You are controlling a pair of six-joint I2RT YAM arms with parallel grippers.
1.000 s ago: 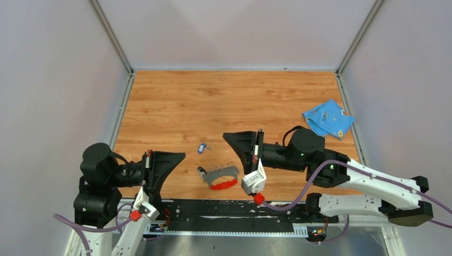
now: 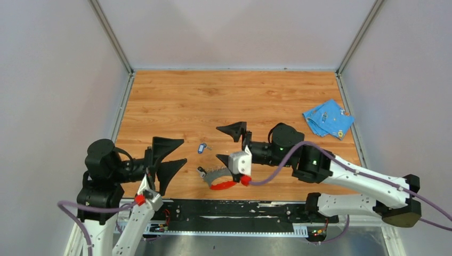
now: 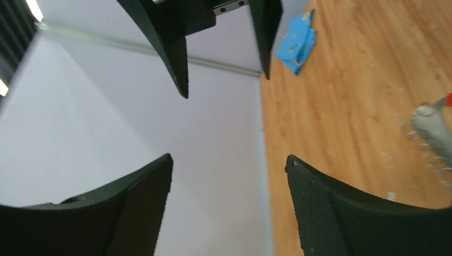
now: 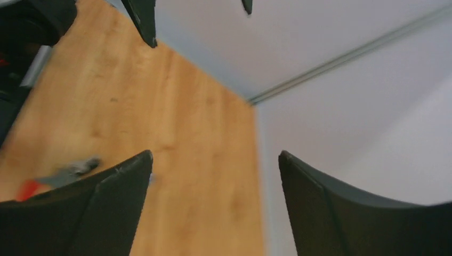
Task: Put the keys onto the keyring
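A small blue key tag with a key point(image 2: 202, 148) lies on the wooden table, left of centre. Below it is a grey curved holder with a red band point(image 2: 223, 185) and a dark piece at its left end; whether this is the keyring I cannot tell. My left gripper point(image 2: 181, 150) stands to the left of them, fingers apart, nothing between them. My right gripper point(image 2: 217, 142) is above and to the right of the tag, also open and empty. The right wrist view is blurred.
A folded blue cloth point(image 2: 328, 118) lies at the table's right. The back of the table point(image 2: 229, 88) is clear. Walls enclose the sides and back.
Both grippers have opened wider. My right gripper has moved leftward and tilted upward; my left wrist has shifted slightly right and up in the top view.
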